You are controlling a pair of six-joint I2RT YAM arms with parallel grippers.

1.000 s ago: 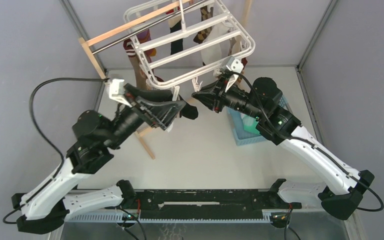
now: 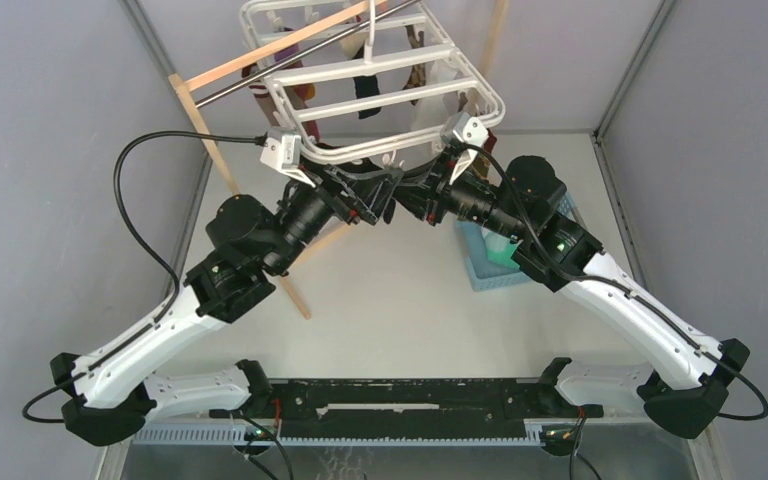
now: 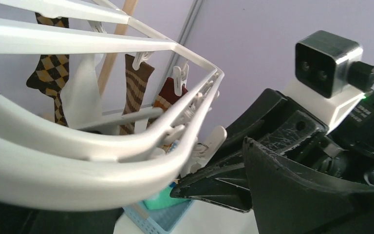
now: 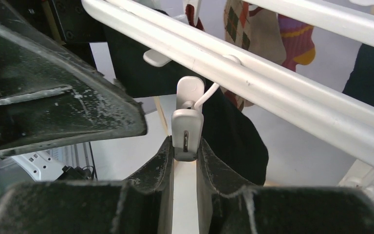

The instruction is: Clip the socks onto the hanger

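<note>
The white hanger hangs at the top, with socks clipped along it, such as a checked sock and a striped sock. My right gripper is shut on a white clip on the hanger's lower rail. My left gripper is beside it at the front of the hanger, fingers close to the right gripper; in the right wrist view its dark finger reaches toward that clip. A black sock hangs behind the clip; whether the left fingers touch it is unclear.
A wooden stand with a metal bar runs beside the hanger. A blue basket with a green item sits right, behind the right arm. The front of the white floor is clear. The two arms are very close together.
My left arm has moved right, toward the right gripper and the hanger's front. The hanger has shifted slightly. My right arm has stayed nearly still.
</note>
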